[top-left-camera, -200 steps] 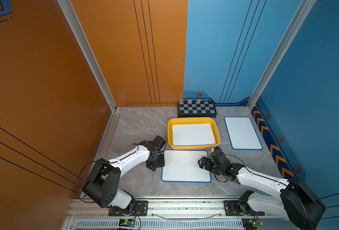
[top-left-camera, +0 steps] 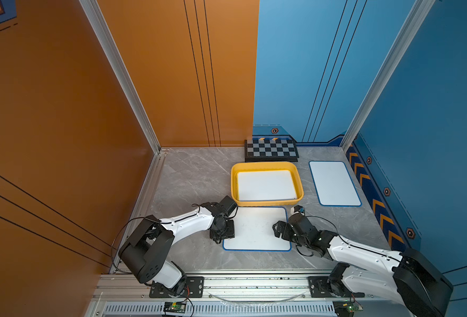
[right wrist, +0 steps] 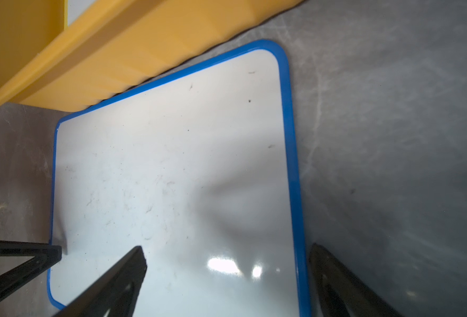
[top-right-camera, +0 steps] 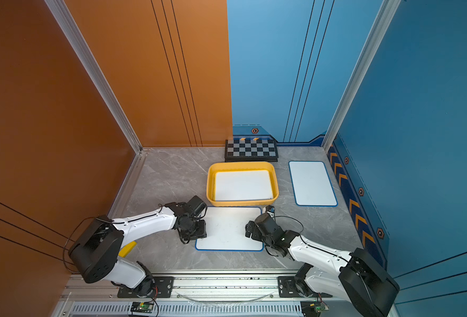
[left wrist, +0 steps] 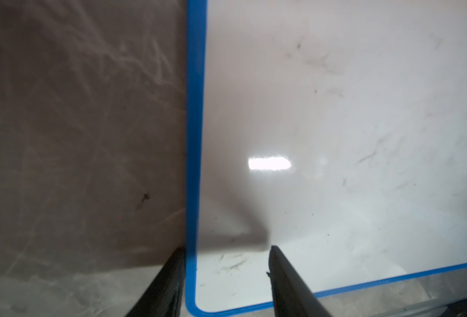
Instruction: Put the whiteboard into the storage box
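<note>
A white whiteboard with a blue rim [top-left-camera: 254,228] lies flat on the grey table, just in front of the yellow storage box [top-left-camera: 267,203]. At the board's left edge my left gripper stands open, one finger on each side of the blue rim. My right gripper is also open, its fingers straddling the right rim with the board between them. Inside the box lies another white panel [top-left-camera: 265,185]. Neither gripper is closed on the board.
A second blue-rimmed whiteboard [top-left-camera: 335,183] lies flat at the right of the table. A chessboard [top-left-camera: 271,150] stands behind the box by the back wall. The table left of the box is clear.
My left gripper has moved right and toward the front, over the board's left edge. The right gripper has shifted only slightly. The board looks almost unmoved.
</note>
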